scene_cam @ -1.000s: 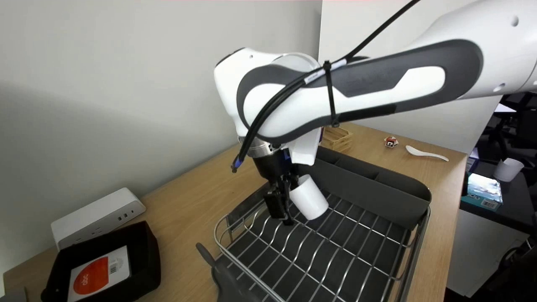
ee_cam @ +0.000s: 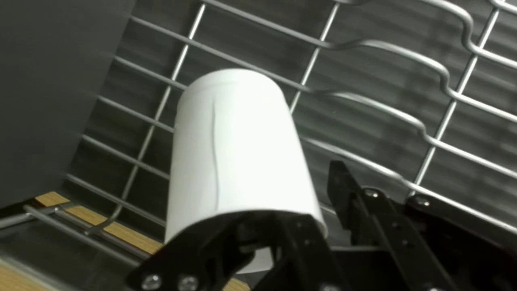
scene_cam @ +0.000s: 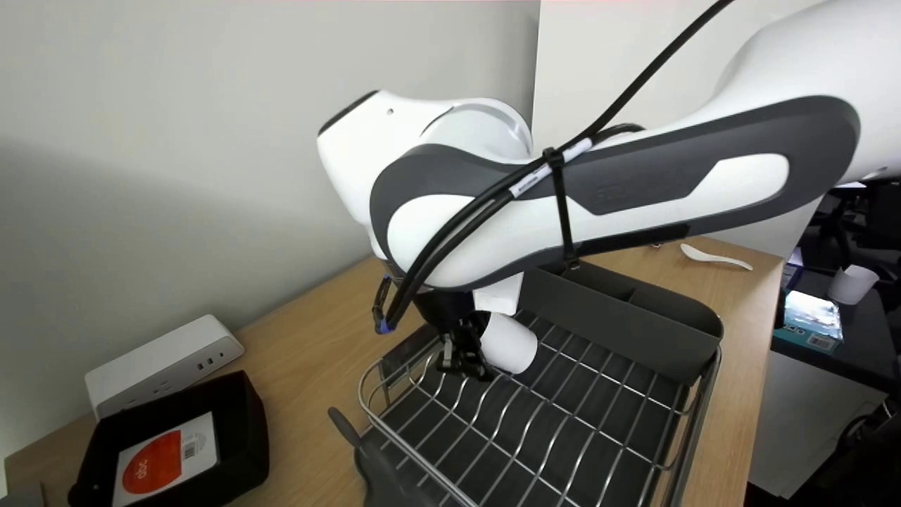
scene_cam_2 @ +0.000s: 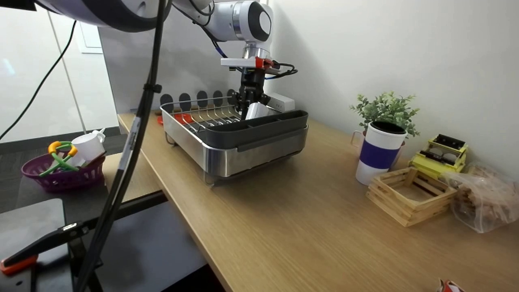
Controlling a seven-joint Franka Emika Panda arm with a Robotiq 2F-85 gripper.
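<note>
A white cup (ee_cam: 237,145) lies tilted on the wire dish rack (scene_cam: 564,415), its base pointing away from my gripper in the wrist view. My gripper (scene_cam: 467,355) is low over the rack, right at the cup's mouth. One dark finger goes in at the mouth, and its tip is hidden inside. The other finger (ee_cam: 345,191) stands outside the cup wall, with a visible gap between them, so the fingers are part open. In exterior view 2 the cup (scene_cam_2: 256,111) shows beside the gripper, partly behind the rack's grey holder.
The grey cutlery holder (scene_cam: 616,317) runs along one side of the rack, close to the cup. A black box (scene_cam: 245,431) and a white power strip (scene_cam: 165,363) stand by the wall. A wooden crate (scene_cam_2: 411,197) and a tumbler (scene_cam_2: 379,153) are well away.
The arm has moved left and lower in exterior view 1.
</note>
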